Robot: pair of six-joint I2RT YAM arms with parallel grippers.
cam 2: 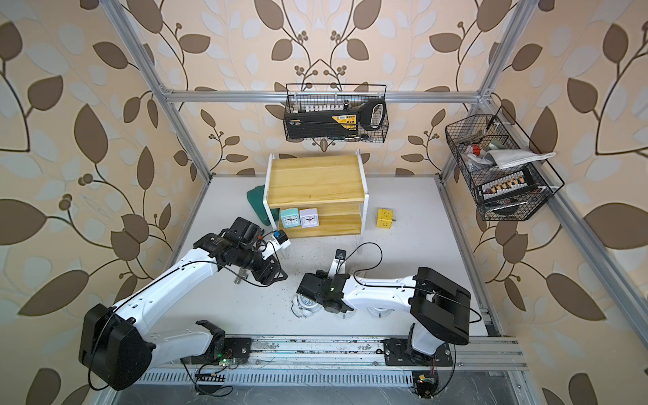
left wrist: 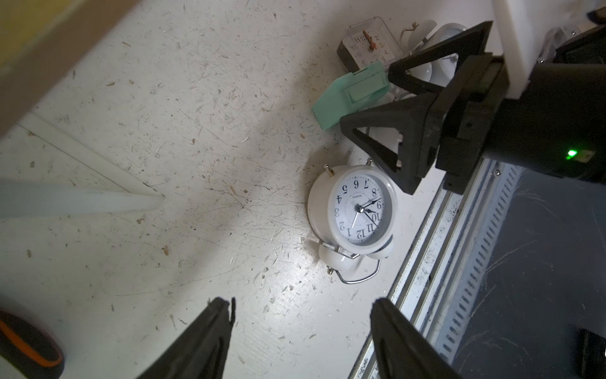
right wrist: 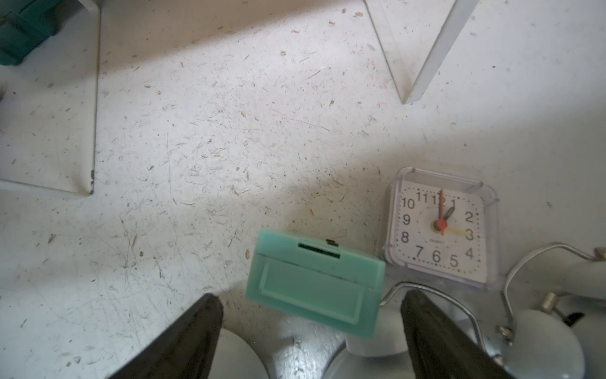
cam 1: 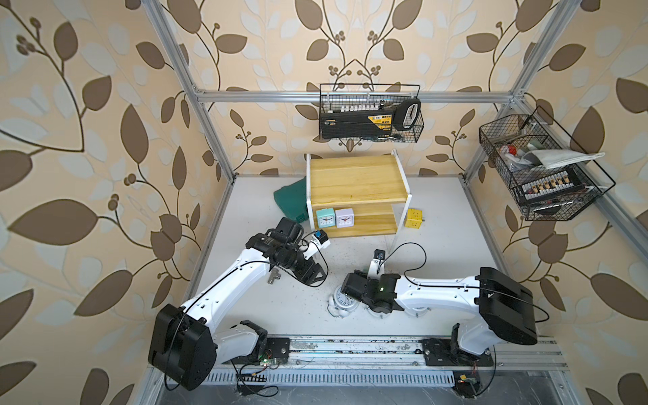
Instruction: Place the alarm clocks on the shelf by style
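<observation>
My right gripper is open over the clocks, its fingers either side of a mint square clock [right wrist: 315, 284], seen from its plain side. A clear square clock [right wrist: 435, 227] lies face up beside it, among white bell clocks. A white twin-bell clock [left wrist: 353, 208] lies face up below my right gripper in the left wrist view. My left gripper is open, left of that clock in the top views. On the lower shelf stand a mint clock [cam 1: 326, 217] and a lilac clock [cam 1: 344, 217].
The wooden shelf [cam 1: 357, 172] stands at the back, with a green object [cam 1: 287, 199] to its left and a yellow cube [cam 1: 414, 218] to its right. The bench front has a metal rail [cam 1: 357, 344]. Wire baskets hang above.
</observation>
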